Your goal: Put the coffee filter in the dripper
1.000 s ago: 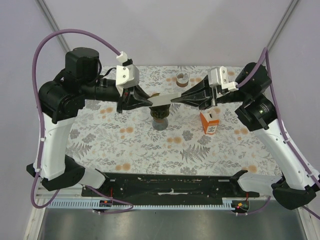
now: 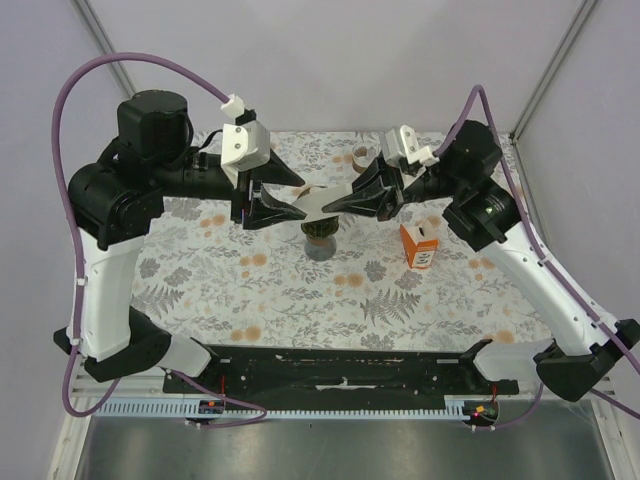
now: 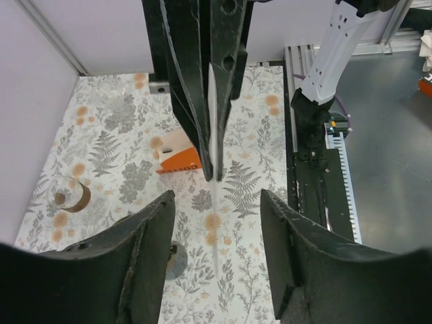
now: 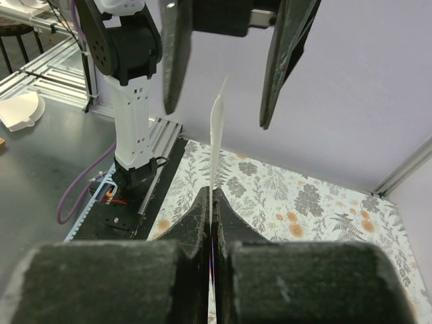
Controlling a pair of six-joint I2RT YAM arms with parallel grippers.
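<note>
The white coffee filter (image 2: 325, 200) is held upright between the grippers above the dripper stand (image 2: 320, 243), seen edge-on in both wrist views. My right gripper (image 2: 365, 200) is shut on it at the filter's right part. My left gripper (image 2: 282, 195) is open around the filter's left end, its fingers apart in the left wrist view with the pale sheet between them. The dripper is mostly hidden beneath the filter and grippers in the top view.
An orange-and-white box (image 2: 419, 245) stands to the right of the dripper. A glass vessel (image 2: 362, 160) stands behind. The front of the patterned table is clear.
My left gripper has opened and shifted slightly left. My right gripper and arm have moved leftward with the filter, turning a little.
</note>
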